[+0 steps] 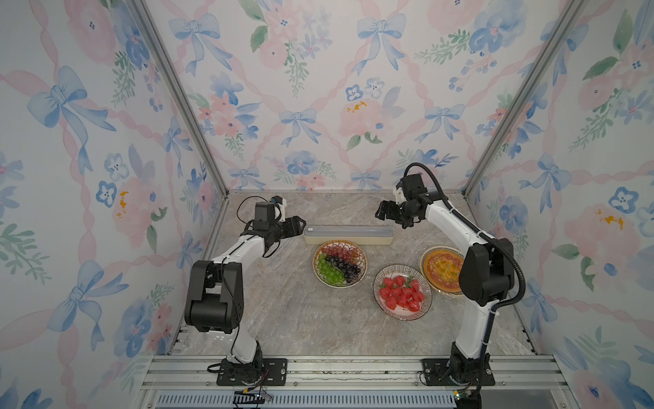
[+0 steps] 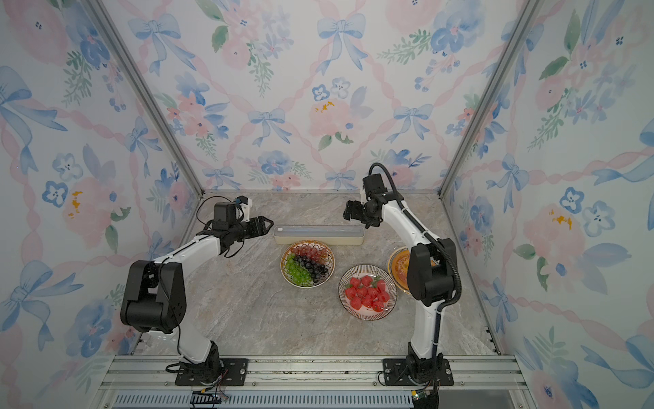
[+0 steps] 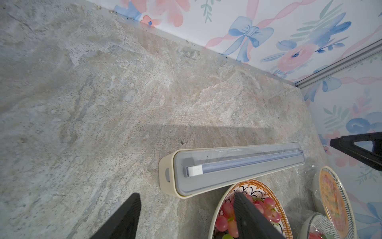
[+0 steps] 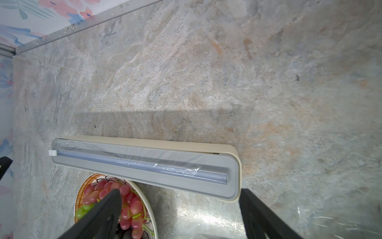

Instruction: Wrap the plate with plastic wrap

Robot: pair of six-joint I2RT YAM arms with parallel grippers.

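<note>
Beyond the plate of grapes (image 1: 347,284) lies the long cream wrap dispenser (image 1: 348,239), its grey top (image 4: 159,161) crossed by a lengthwise bar with glossy clear film over part of it. Grapes in red, green and black fill that plate. At the dispenser's left end, my left gripper (image 1: 299,226) stands open and empty. The right gripper (image 1: 383,212), also open, hovers above and just beyond the other end. In both wrist views the fingers (image 3: 123,217) are spread wide with nothing gripped. I cannot tell whether any film covers the grapes.
A striped plate of strawberries (image 1: 377,302) stands front right of the grapes. Beside it, a pizza plate (image 1: 427,284) lies partly under the right arm. Table surface (image 1: 293,313) is bare at the front left and behind the dispenser.
</note>
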